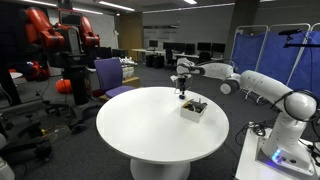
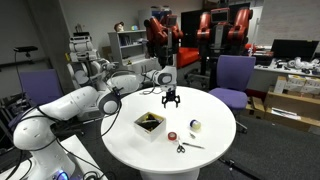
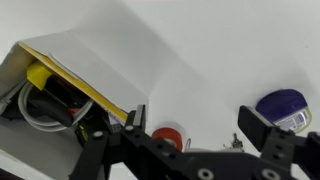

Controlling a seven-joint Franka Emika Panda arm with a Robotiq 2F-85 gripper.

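My gripper is open and holds nothing. In the wrist view, a dark blue roundish object with a white label (image 3: pixel 283 108) lies beside the right finger, outside the fingers. A red round item (image 3: pixel 168 138) shows between and below the fingertips, partly covered by the gripper. To the left stands a white open box (image 3: pixel 85 66) with black tools, a yellow piece and pale cable inside. In exterior view 2 the gripper (image 2: pixel 172 104) hangs over the white table (image 2: pixel 125 148), behind the box (image 2: pixel 140 125).
Scissors (image 2: pixel 181 149) and a small thin item (image 2: pixel 199 147) lie near the red item (image 2: pixel 172 136). The blue-and-yellow object (image 2: pixel 195 127) sits to their right. Bare tabletop spreads left of the box in exterior view 1. A purple chair (image 2: pixel 234 80) stands beyond the table.
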